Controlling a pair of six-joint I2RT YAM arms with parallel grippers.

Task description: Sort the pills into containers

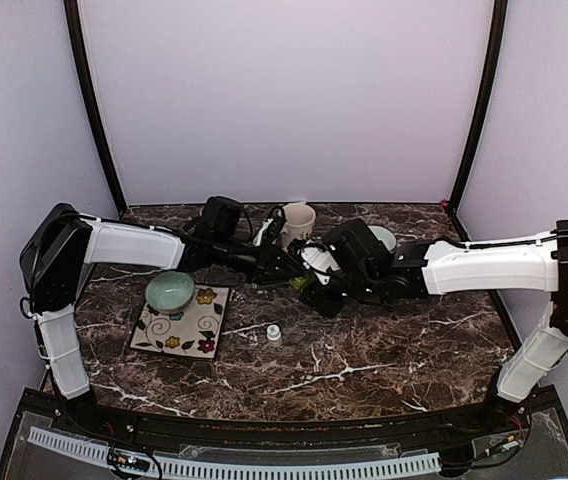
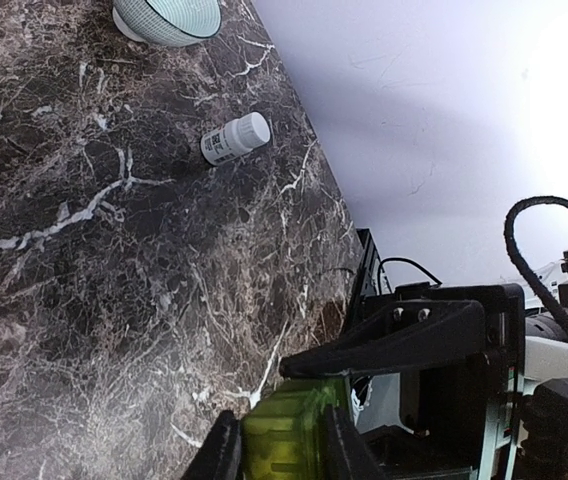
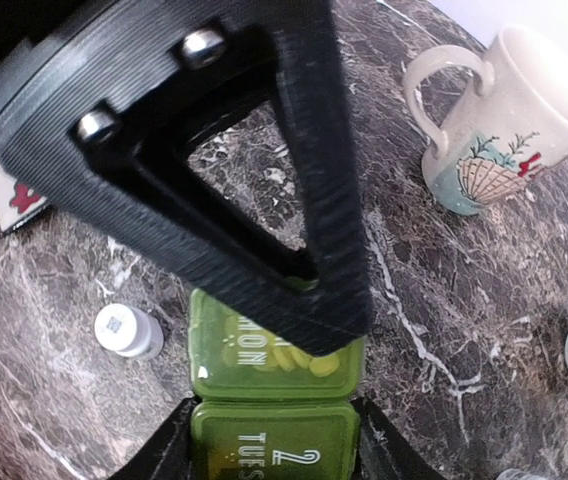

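Observation:
A green pill organizer (image 1: 298,282) hangs between the two grippers above the marble table's middle. Its lidded MON and TUES compartments (image 3: 274,440) show in the right wrist view, with yellow pills in MON. My left gripper (image 1: 286,274) is at it from the left, fingers around its end; in the left wrist view the organizer (image 2: 282,435) fills the space between dark fingertips. My right gripper (image 1: 310,284) reaches it from the right, a finger of my left gripper lying over the MON lid. Whether either finger grips firmly is unclear. A small white bottle (image 1: 273,333) stands below; another bottle (image 2: 234,137) appears in the left wrist view.
A flowered tray (image 1: 203,334) with a green bowl (image 1: 169,288) sits at left. A decorated mug (image 3: 494,130) stands at the back middle, a pale bowl (image 2: 167,15) at back right behind the right arm. The front of the table is mostly clear.

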